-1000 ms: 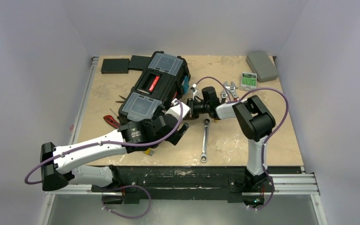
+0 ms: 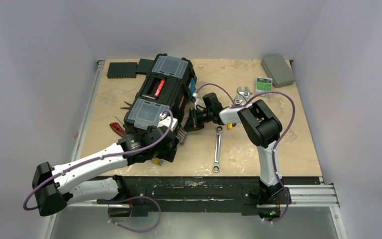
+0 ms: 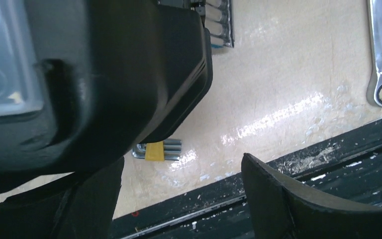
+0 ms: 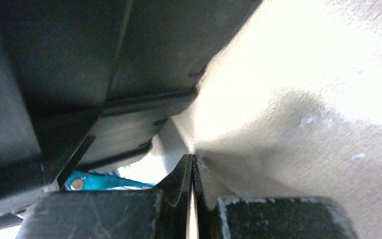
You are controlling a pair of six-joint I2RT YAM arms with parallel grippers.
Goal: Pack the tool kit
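The black toolbox [image 2: 161,87], with two clear-lidded compartments, stands left of centre on the table. My left gripper [image 2: 169,152] is over its near end; in the left wrist view its fingers are apart, the black box body [image 3: 104,74] filling the upper left and a yellow-banded hex key set [image 3: 155,152] below it. My right gripper [image 2: 191,124] is low at the box's right side, fingers shut with nothing visible between them, beside the box wall [image 4: 69,55] and a turquoise-backed latch [image 4: 109,181].
A ratchet wrench [image 2: 217,149] lies right of centre. Adjustable wrenches [image 2: 243,93], a green case [image 2: 263,84] and a grey case [image 2: 277,69] are at the back right. Dark flat cases [image 2: 122,69] lie back left, a red-handled tool [image 2: 117,128] at left.
My left arm has shifted, its gripper moving back leftward toward the box's near end. My right gripper has moved left against the box, which has shifted slightly leftward.
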